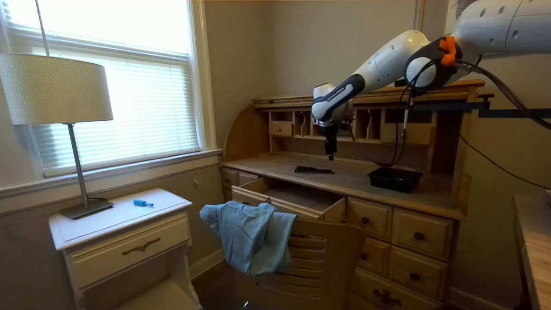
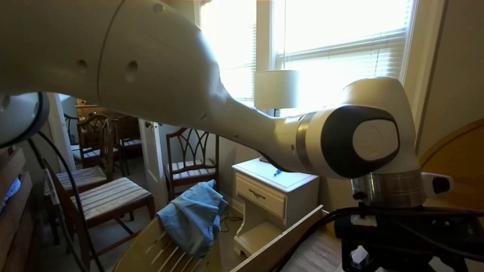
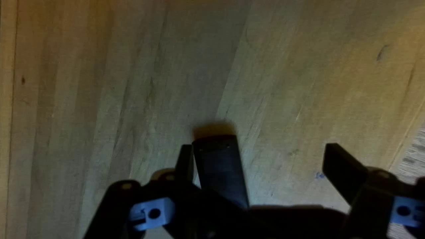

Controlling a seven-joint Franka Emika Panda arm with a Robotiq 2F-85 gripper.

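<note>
A flat black object point(image 1: 313, 170) lies on the desktop, well back from the open drawer. In exterior view 1 my gripper point(image 1: 331, 157) hangs pointing down just above and behind it, apart from it as far as I can see. From the wrist, the end of the black object point(image 3: 220, 167) shows close to one finger, with its lower part hidden behind the gripper. My gripper is open, its two fingertips set wide apart over the wood. I cannot tell how much height separates them from the object.
A black tray point(image 1: 395, 179) stands on the desk's right side. Below the desktop, a drawer point(image 1: 304, 195) is pulled out and looks empty. A chair with a blue cloth point(image 1: 251, 235) stands in front. The white side table point(image 1: 120, 212) carries a lamp and a small blue item point(image 1: 143, 203).
</note>
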